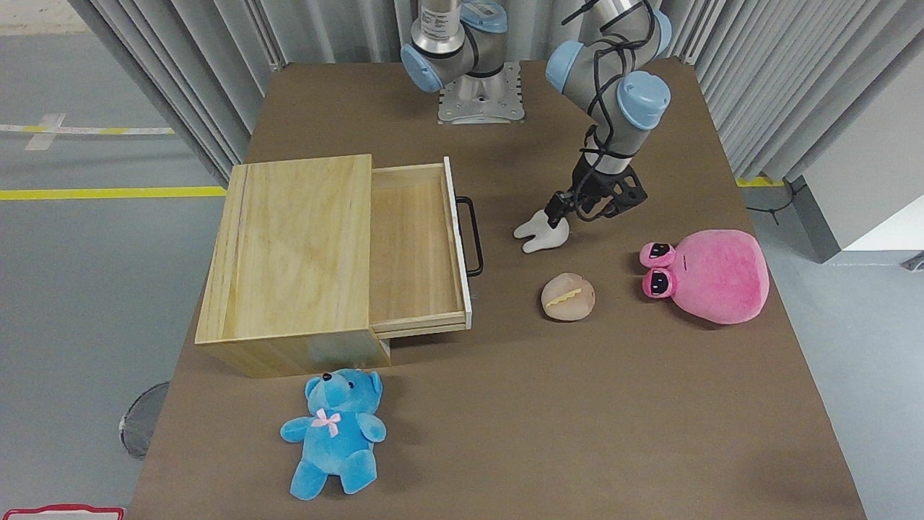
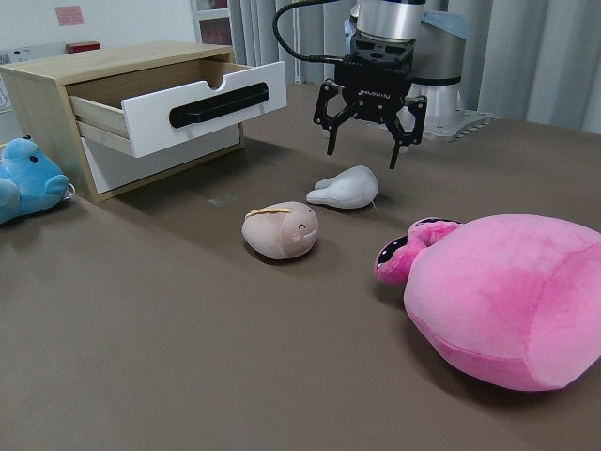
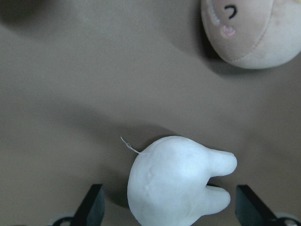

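Observation:
My gripper (image 2: pixel 363 141) is open and hovers low over a small white plush toy (image 2: pixel 342 188) with two prongs, which lies on the brown table (image 1: pixel 624 416). In the wrist view the white plush (image 3: pixel 167 179) sits between and just beyond my two fingertips. A round beige plush (image 1: pixel 568 296) with a stitched face lies nearby, and a wooden drawer box (image 1: pixel 286 251) stands left of them with its drawer (image 1: pixel 416 243) pulled out, empty in the front view.
A pink plush (image 1: pixel 719 276) with big eyes lies to the right. A blue teddy bear (image 1: pixel 338 433) lies below the drawer box. My own arm (image 1: pixel 455 48) stands at the back. The front right of the table is clear.

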